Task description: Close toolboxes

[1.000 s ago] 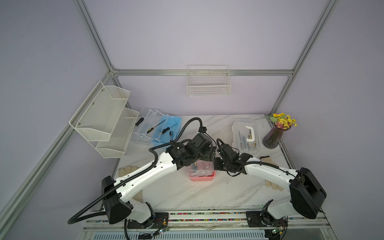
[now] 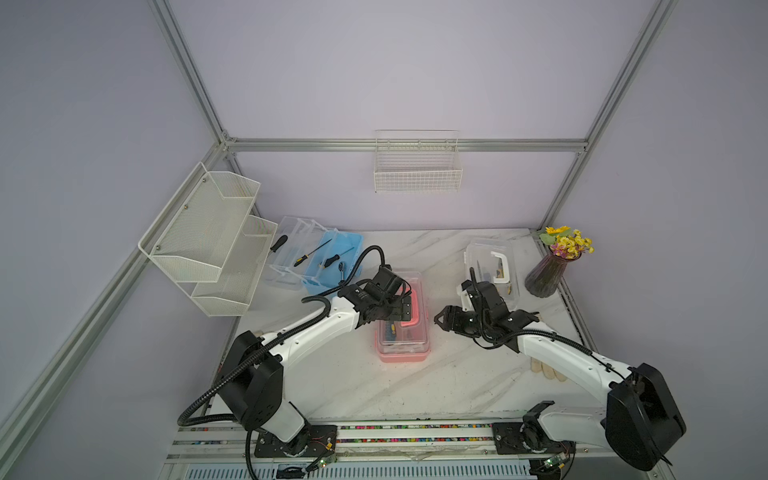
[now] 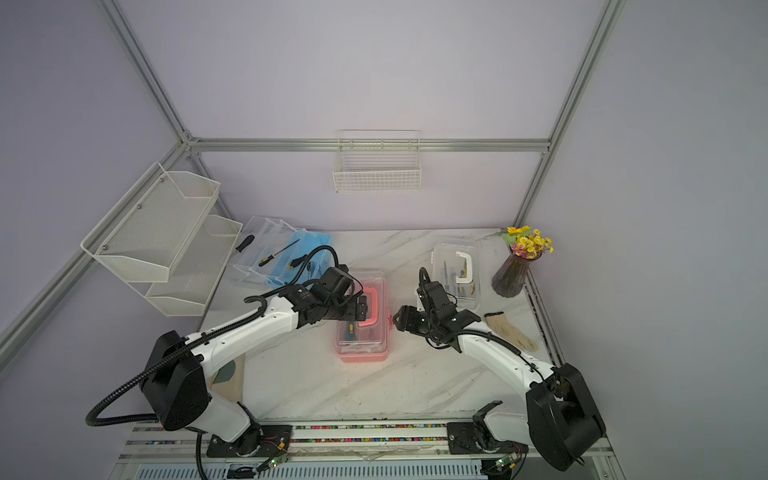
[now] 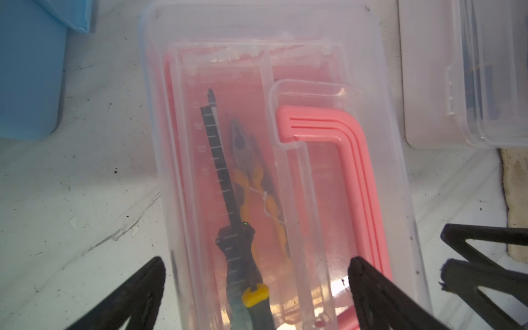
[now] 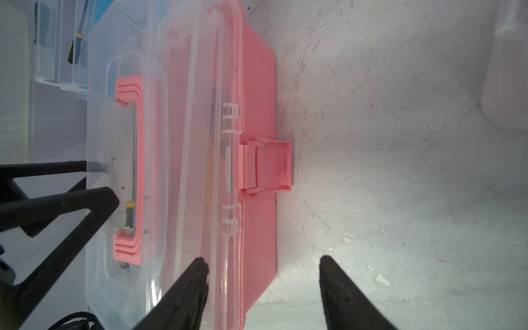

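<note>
A pink toolbox [image 2: 400, 348] with its clear lid down sits mid-table, tools and pliers visible through it; a side latch [image 5: 272, 165] hangs outward, unfastened. My left gripper is open over the lid. My right gripper stands open beside the box's right side, nothing seen between its fingers. A blue toolbox [image 2: 344, 248] at back left has its clear lid open, screwdrivers inside. A clear toolbox [image 2: 484, 264] with a white handle stands at back right, lid down.
A vase of flowers [image 2: 546, 276] stands at the right edge. Gloves [image 3: 516, 332] lie at both sides, wire shelves [image 2: 200, 232] hang at left. The front table is fairly clear.
Both grippers have drawn apart from over the pink box: the left moved leftward, the right moved right, uncovering more of the lid.
</note>
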